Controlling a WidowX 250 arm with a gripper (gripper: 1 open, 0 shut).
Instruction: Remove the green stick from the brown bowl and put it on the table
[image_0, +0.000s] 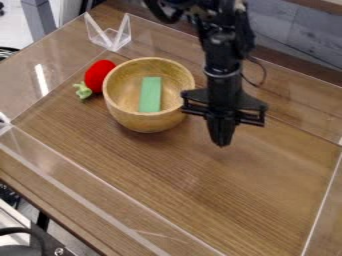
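Observation:
The green stick (151, 94), a flat upright-looking block in this view, lies inside the brown bowl (118, 84), roughly in its middle. The bowl rests on the wooden table (167, 190) left of centre. To the right of the bowl is my black gripper (223, 140), pointing down over the table, apart from the stick. No object shows in its grasp. Its dark parts merge, so whether the fingers are parted is unclear.
A red, strawberry-like toy (99, 75) with a green end sits just left of the bowl. Behind it stands a clear plastic piece (110, 32). The table's front and right are bare. A raised board edges the back right.

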